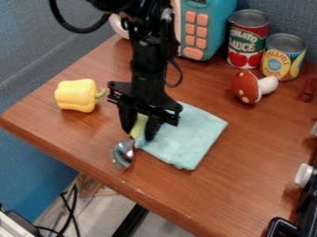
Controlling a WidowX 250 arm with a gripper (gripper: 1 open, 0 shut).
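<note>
My black gripper [146,116] points down over a light blue cloth [188,142] on the wooden table [235,185]. A utensil with a pale yellow-green handle and a metal head [122,154] lies between the gripper's fingers, its head sticking out toward the table's near edge. Whether the fingers are closed on the handle is hard to tell.
A yellow toy pepper [78,95] is at left. A toy mushroom [247,87], tomato sauce can [247,40], second can [283,57] and teal appliance [198,28] stand behind. Black equipment [292,222] is at the right edge.
</note>
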